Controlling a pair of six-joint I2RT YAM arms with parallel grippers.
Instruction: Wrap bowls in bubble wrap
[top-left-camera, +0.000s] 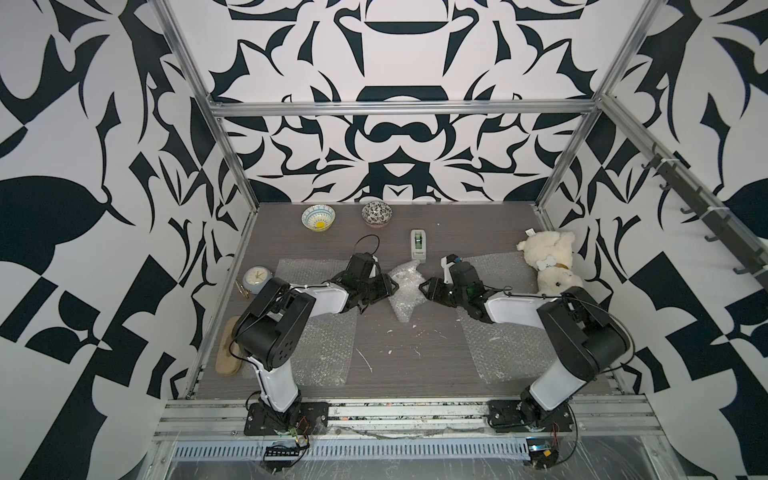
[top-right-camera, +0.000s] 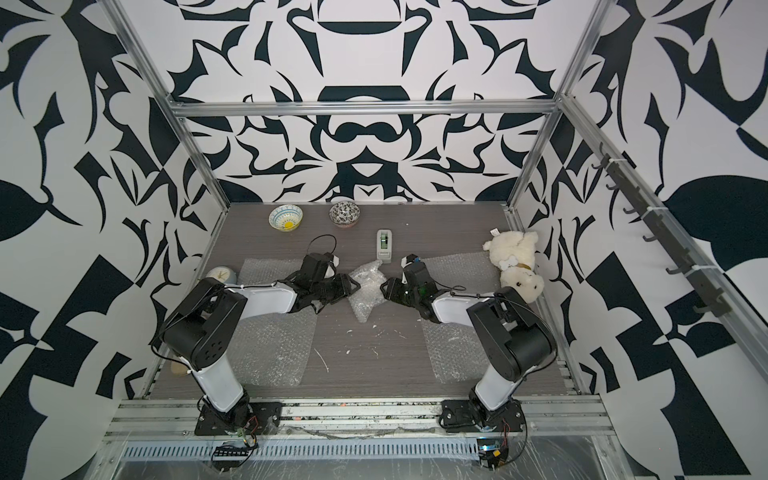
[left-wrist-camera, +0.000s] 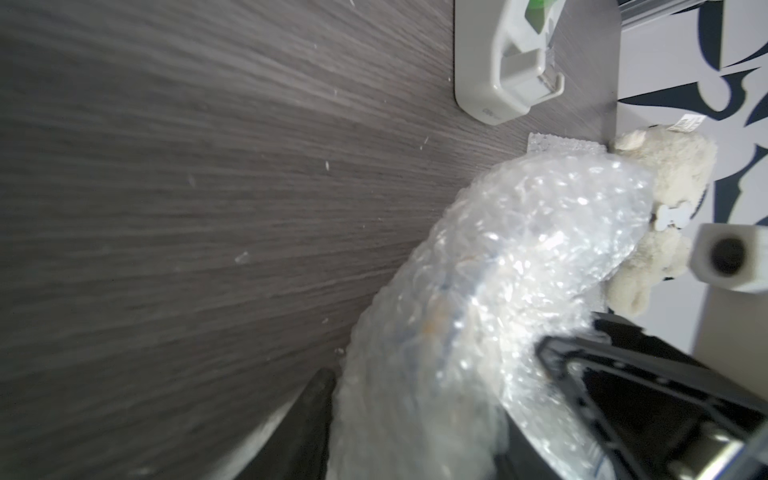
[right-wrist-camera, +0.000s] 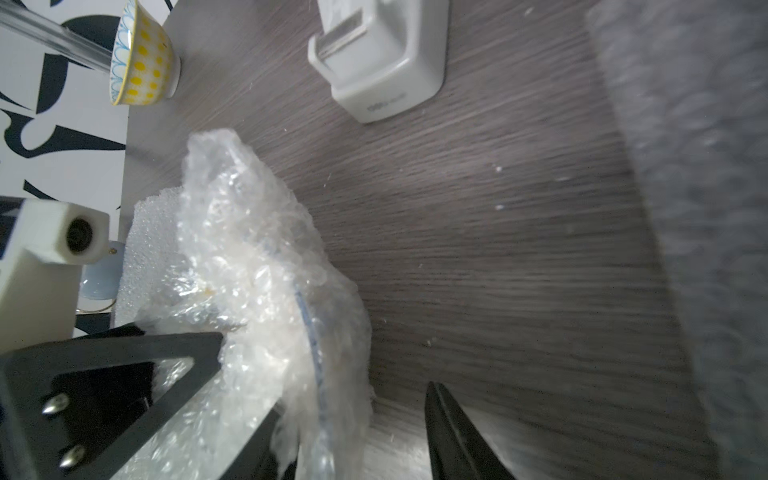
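A crumpled bundle of bubble wrap sits mid-table between my grippers, with blue and orange showing faintly through it in the left wrist view. My left gripper reaches its left side; the wrap fills the space at the fingers, whose grip is hard to tell. My right gripper stands at the right side, open, with wrap at its left finger and bare table by the right one in the right wrist view. A yellow-patterned bowl and a speckled bowl stand at the back, unwrapped.
Flat bubble wrap sheets lie left and right. A white dispenser stands behind the bundle. A white plush toy is at right; a clock and a wooden object are at far left. The front middle is mostly clear.
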